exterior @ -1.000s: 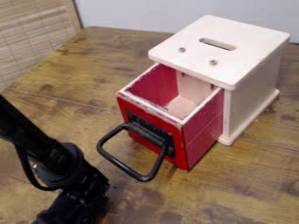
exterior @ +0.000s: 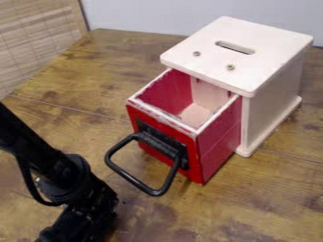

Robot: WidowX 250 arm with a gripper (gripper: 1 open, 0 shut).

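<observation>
A pale wooden box (exterior: pixel 269 95) with a slot and two screws in its top stands on the table. Its red drawer (exterior: pixel 220 142) is pulled out toward the front left, empty as far as its inside shows, with a black loop handle (exterior: pixel 149 186) on the front. At the lower left is my black arm (exterior: pixel 67 180), low and left of the handle, apart from it; its gripper's fingertips cannot be made out, nor whether it is open or shut.
The wooden table (exterior: pixel 89 85) is clear behind the arm and to the right of the box. A woven mat or panel (exterior: pixel 32 38) is at the upper left, and a pale wall runs along the back.
</observation>
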